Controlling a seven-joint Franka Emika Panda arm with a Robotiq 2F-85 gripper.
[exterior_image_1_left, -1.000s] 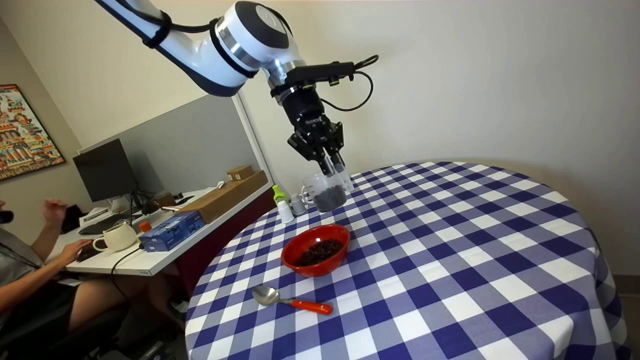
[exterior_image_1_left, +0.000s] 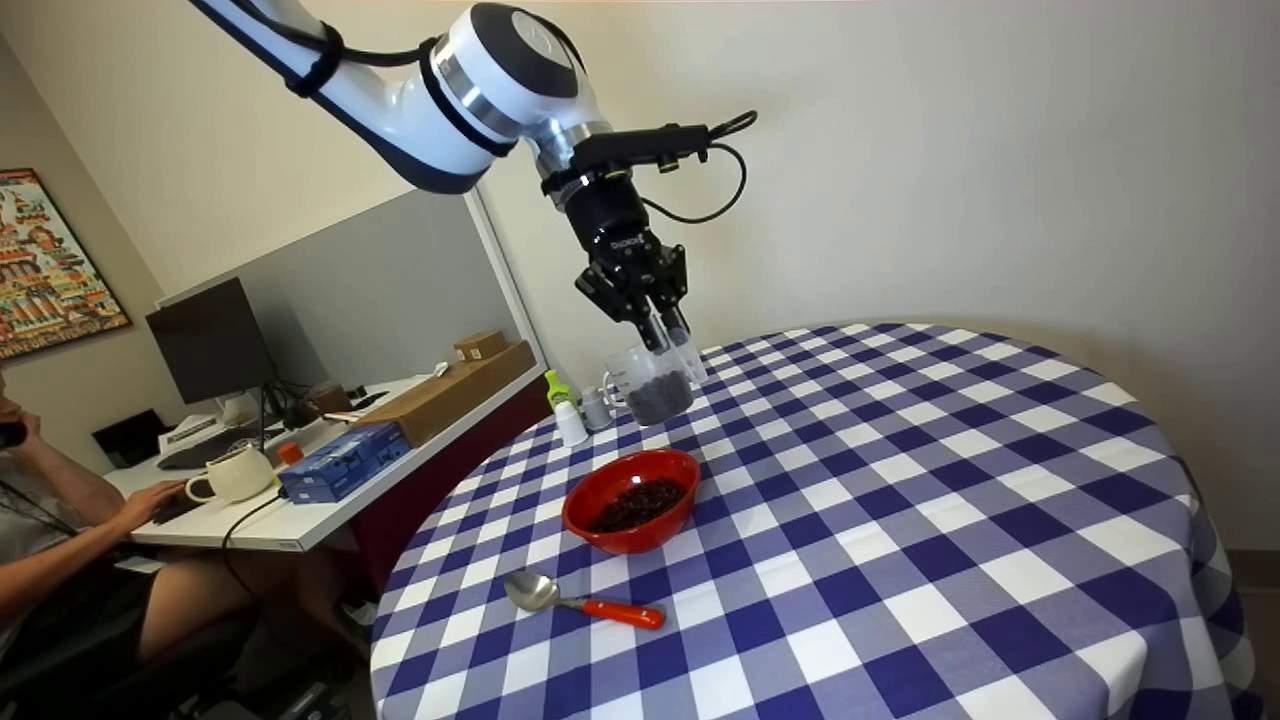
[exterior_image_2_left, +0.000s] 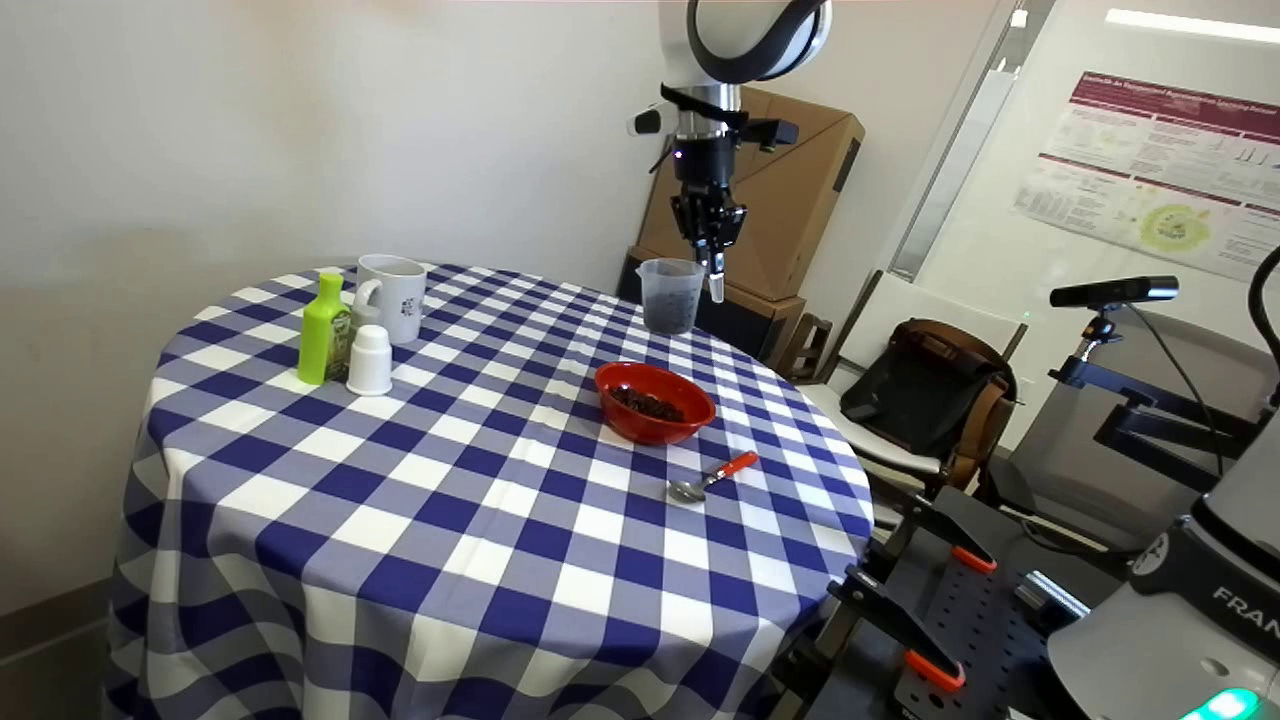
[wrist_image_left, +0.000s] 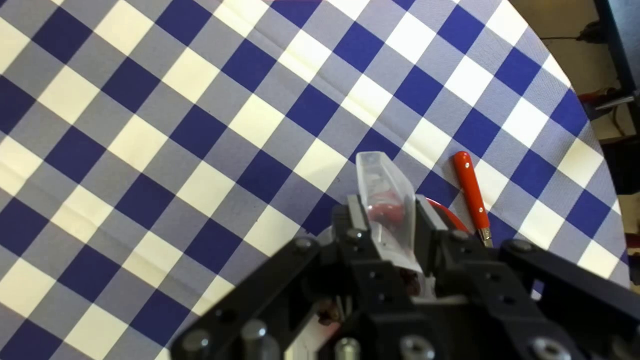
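Above the table, a clear plastic measuring cup (exterior_image_2_left: 669, 298) hangs upright or nearly so, off the cloth. My gripper (exterior_image_1_left: 667, 334) is shut on its clear handle (wrist_image_left: 390, 204), which shows between the fingers in the wrist view. Through the cup's wall, its lower part looks dark grey; I cannot tell whether that is contents or background. Below the cup and nearer the front stands a red bowl (exterior_image_1_left: 573, 514) holding dark brown bits (exterior_image_1_left: 639, 504). A spoon with a red handle (exterior_image_1_left: 624, 614) lies on the cloth beside the bowl.
A green bottle (exterior_image_2_left: 321, 330), a small white bottle (exterior_image_2_left: 369, 362) and a white mug (exterior_image_2_left: 402, 300) stand together on the checked tablecloth (exterior_image_2_left: 480, 528). Much of the table away from the bowl is clear. A desk (exterior_image_1_left: 282, 528) adjoins it, with a person seated there.
The arm, cup, bowl and spoon look unmoved. Only the seated person has shifted, bringing a raised hand near the face.
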